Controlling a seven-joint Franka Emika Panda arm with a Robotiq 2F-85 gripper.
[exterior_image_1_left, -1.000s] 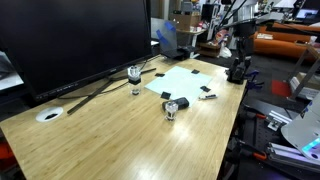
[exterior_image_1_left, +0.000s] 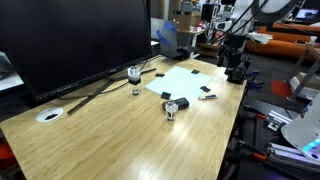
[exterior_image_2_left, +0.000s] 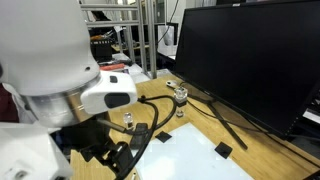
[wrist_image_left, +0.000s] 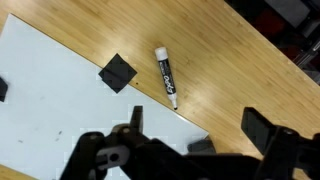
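In the wrist view a marker (wrist_image_left: 166, 77) with a white body and dark print lies on the wooden table, its thin tip pointing down the picture. My gripper hangs above the table, its two black fingers wide apart and nothing between them. The marker appears just ahead of that gap, apart from both fingers. In exterior view 1 a small white marker (exterior_image_1_left: 207, 96) lies right of the black case. White sheets (wrist_image_left: 50, 100) cover the table left of the marker, with a black square (wrist_image_left: 117, 73) at their edge.
A black case (exterior_image_1_left: 175, 103) and two small cups, the nearer cup (exterior_image_1_left: 171, 113) and the farther cup (exterior_image_1_left: 134, 80), stand on the table. A large black monitor (exterior_image_1_left: 80, 45) is along the back. Bare wood fills the front left.
The arm at the upper right of exterior view 1 has shifted and turned its pose. Things on the table lie where they were.
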